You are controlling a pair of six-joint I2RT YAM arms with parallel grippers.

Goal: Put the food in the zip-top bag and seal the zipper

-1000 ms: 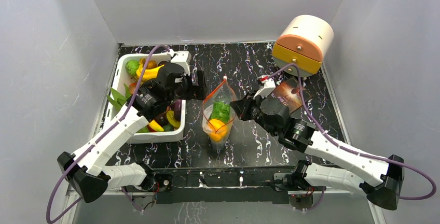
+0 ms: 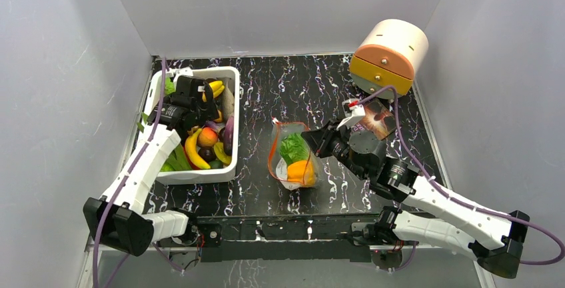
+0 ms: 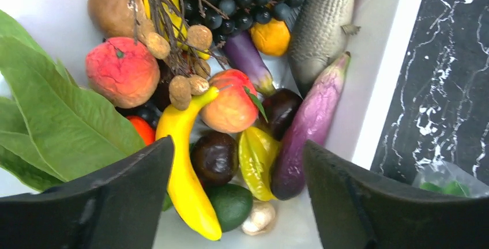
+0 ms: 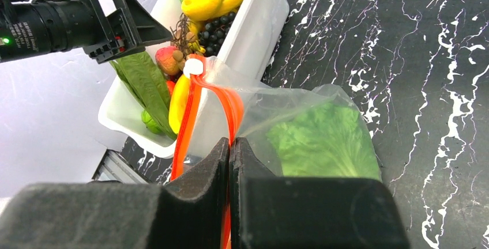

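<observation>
The clear zip top bag [image 2: 291,131] stands on the dark marbled table with its orange zipper edge [image 4: 185,128] spread apart. Inside it show a leafy green vegetable [image 2: 294,148] and an orange-yellow food item [image 2: 301,172]. My right gripper is shut on the bag's orange rim, which runs down between its fingertips. Above the white bin [image 2: 236,101], my left gripper points down with its fingers apart and nothing between them touching. Below it lie a banana [image 3: 183,171], a dark round fruit [image 3: 214,158], a yellow starfruit [image 3: 255,161] and a purple eggplant [image 3: 308,131].
Also in the bin are a peach [image 3: 230,102], a fish [image 3: 320,27], black grapes [image 3: 254,12] and large green leaves [image 3: 57,110]. A rounded drawer cabinet [image 2: 390,55] stands at the back right, a picture card [image 2: 378,120] near it. Table between bin and cabinet is clear.
My left arm has swung left from beside the bag to over the bin. The right gripper has shifted slightly right with the bag's rim, and the bag leans that way.
</observation>
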